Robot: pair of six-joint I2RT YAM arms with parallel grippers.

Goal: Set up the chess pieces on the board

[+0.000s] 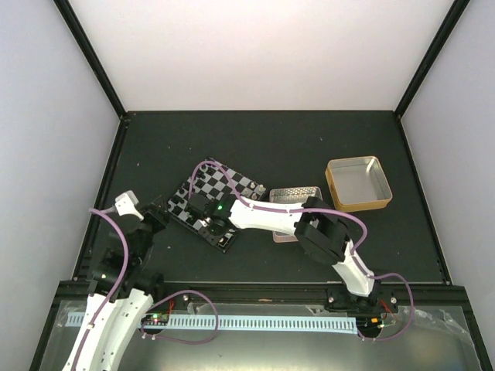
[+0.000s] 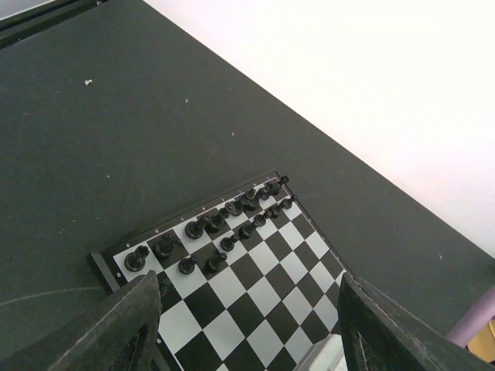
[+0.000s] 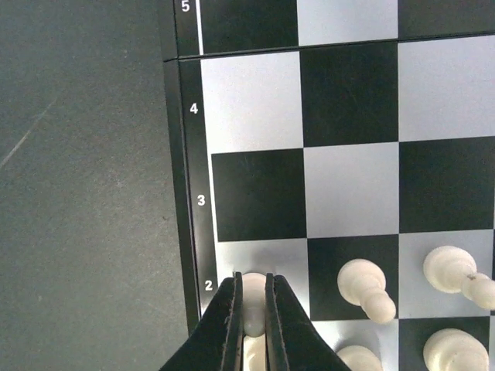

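The chessboard (image 1: 224, 184) lies rotated on the dark table. My right gripper is shut on a white pawn (image 3: 254, 317), over the light edge square beside the number 2. Whether the pawn's base touches the board I cannot tell. To its right stand other white pieces, among them a white pawn (image 3: 362, 283). In the left wrist view, black pieces (image 2: 213, 224) occupy two rows at the board's far side. My left gripper stands open and empty, off the board's left side.
A perforated metal tray (image 1: 296, 195) is partly covered by the right arm. Farther right sits a tan-rimmed box (image 1: 332, 185). Bare table (image 1: 255, 135) stretches behind the board.
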